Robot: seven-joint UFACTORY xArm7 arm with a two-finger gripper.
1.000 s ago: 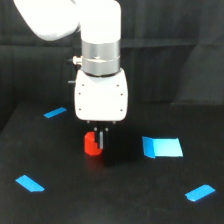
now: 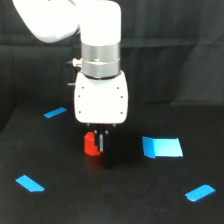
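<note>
A small red object (image 2: 90,144) stands on the black surface, left of the middle of the view. My white gripper (image 2: 101,140) hangs over it from above, with its dark fingers reaching down in front of the red object's right side. Against the black background the fingers are hard to make out. Whether they touch the red object, or are closed on anything, does not show.
A light blue piece (image 2: 163,147) with a folded or raised left side sits to the right of the gripper. Flat blue strips lie at the front left (image 2: 30,184), front right (image 2: 200,193) and back left (image 2: 54,113). The front middle is clear.
Little differs. The gripper's fingers seem very slightly lower beside the red object; the blue pieces have not moved.
</note>
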